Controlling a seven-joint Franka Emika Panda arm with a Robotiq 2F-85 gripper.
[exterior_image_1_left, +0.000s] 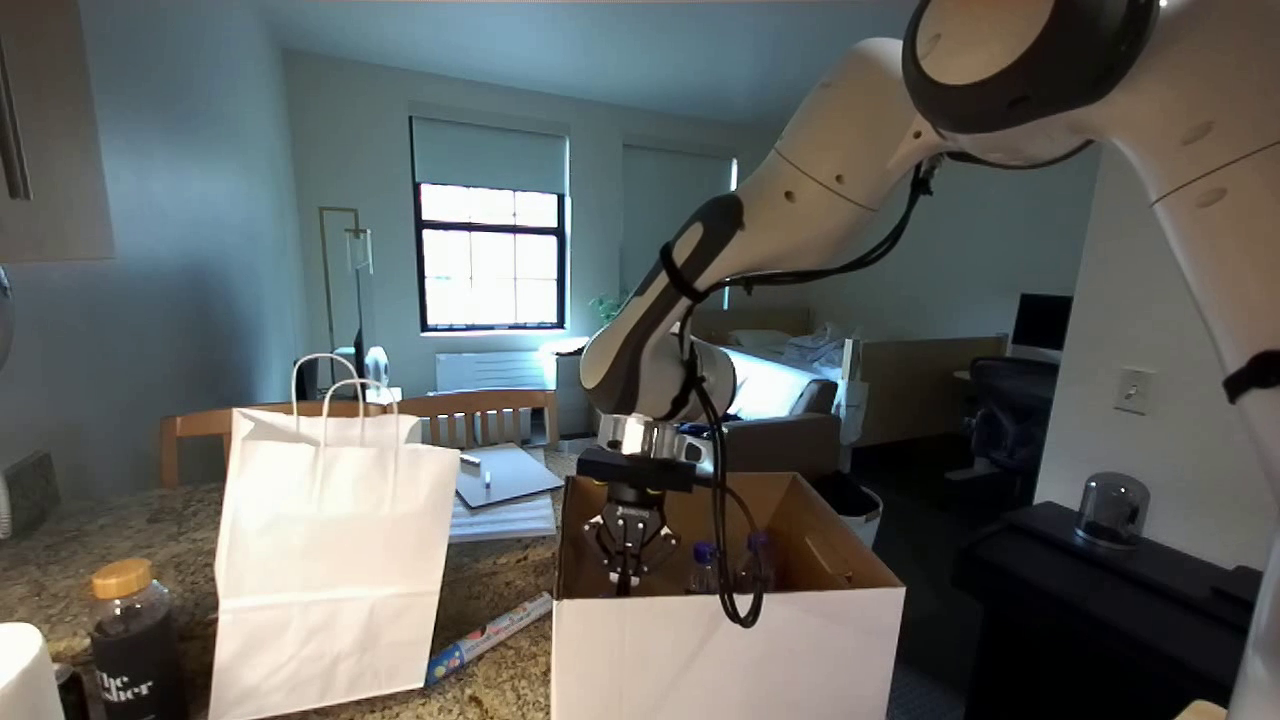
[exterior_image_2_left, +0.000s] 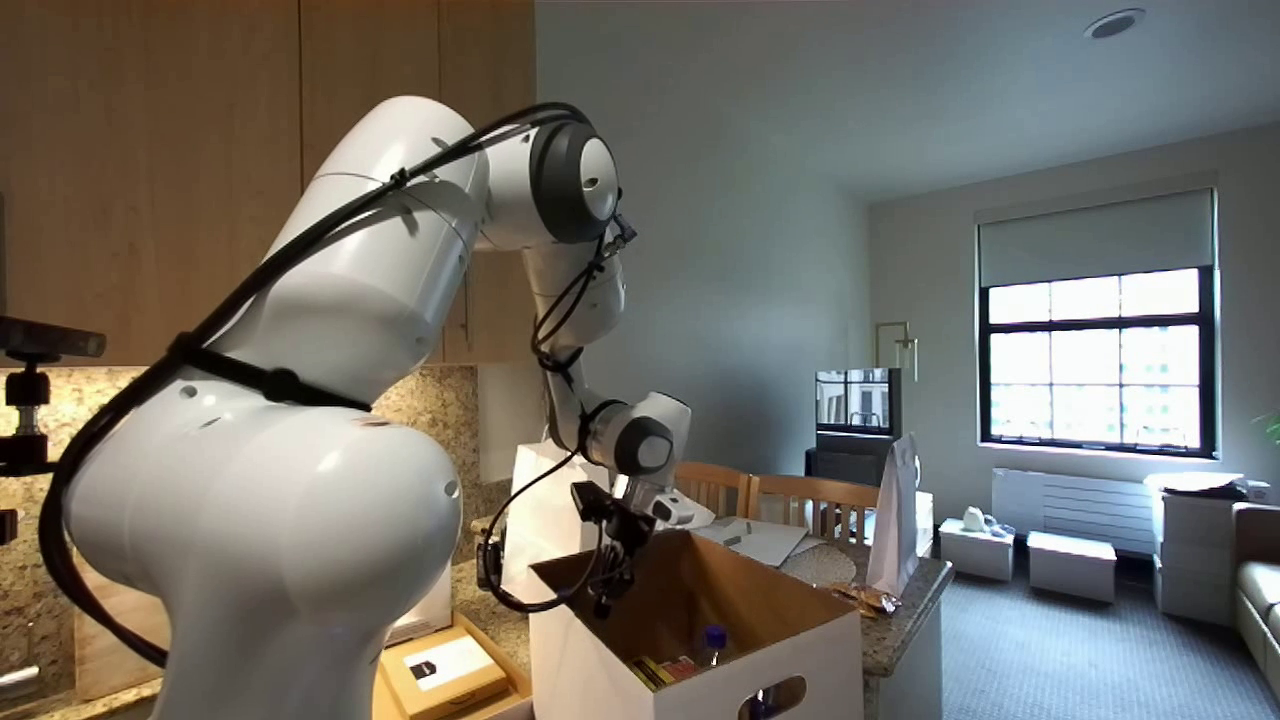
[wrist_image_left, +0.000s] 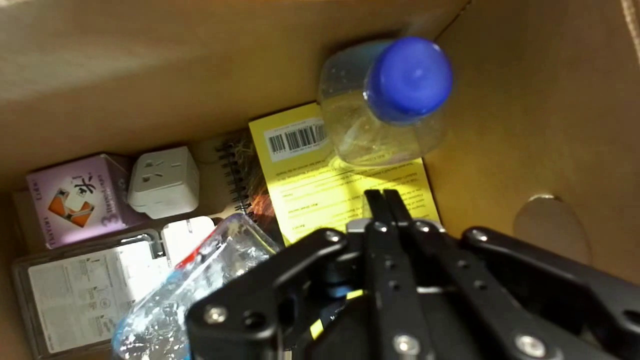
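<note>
My gripper is shut, its two black fingertips side by side, and nothing can be made out between them. It reaches down inside a white cardboard box (exterior_image_1_left: 732, 660), near the box's left side in exterior view 1. Beyond the fingertips in the wrist view is a yellow booklet (wrist_image_left: 300, 186) with a barcode. A clear bottle with a blue cap (wrist_image_left: 414, 78) stands in the corner above it, apart from the fingers. To the left lie a clear plastic package (wrist_image_left: 198, 276), a white plug adapter (wrist_image_left: 163, 183) and a small purple box (wrist_image_left: 78, 198).
The box walls (exterior_image_2_left: 768, 576) rise around the gripper. A white paper bag (exterior_image_1_left: 330, 564) stands left of the box, with a long blue-ended carton (exterior_image_1_left: 492, 636) between them on the counter. A dark bottle (exterior_image_1_left: 134, 648) with a wooden lid is further left.
</note>
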